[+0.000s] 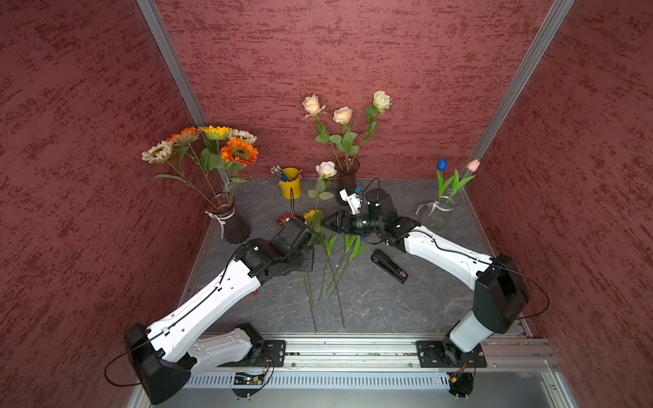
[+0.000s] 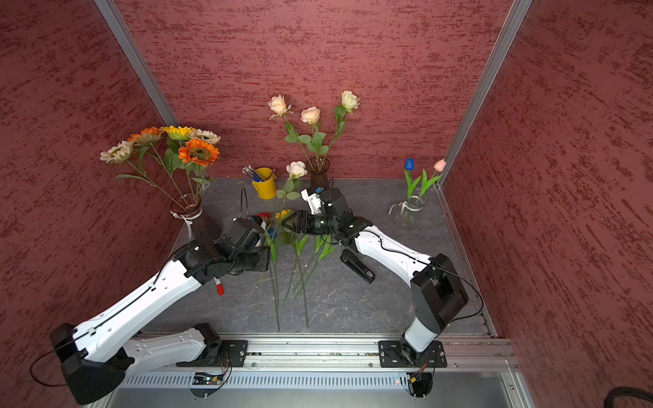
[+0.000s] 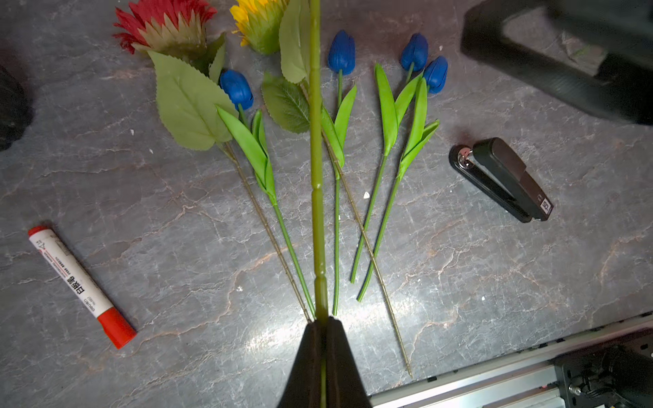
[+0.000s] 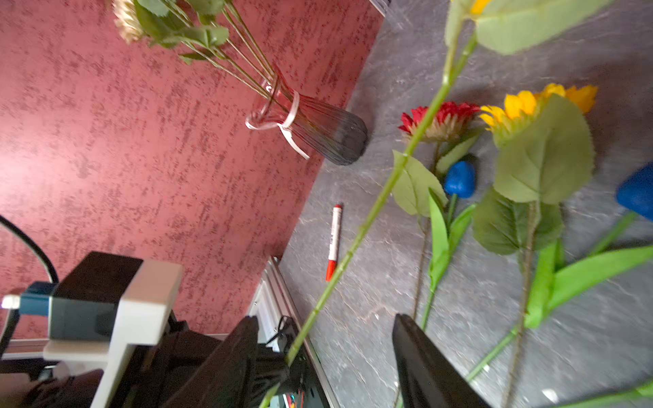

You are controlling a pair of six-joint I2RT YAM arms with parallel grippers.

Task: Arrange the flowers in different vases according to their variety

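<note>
A white rose (image 1: 325,169) hangs nearly level above the table, its green stem (image 3: 317,170) pinched by my shut left gripper. My right gripper is open beside that stem, which crosses its view close to one finger; contact cannot be judged. On the table lie a red flower (image 3: 166,27), a yellow flower (image 3: 262,27) and several blue tulips (image 3: 342,53). Daisy-like flowers fill the dark left vase (image 1: 234,223). Three pale roses rise from the dark middle vase (image 1: 347,182). One blue and one pink tulip stand in the clear right vase (image 1: 443,206).
A black stapler (image 3: 506,178) rests right of the stems, a red-capped marker (image 3: 81,289) to their left. At the back is a yellow bucket (image 1: 291,183) with several tools. The table's right front is bare.
</note>
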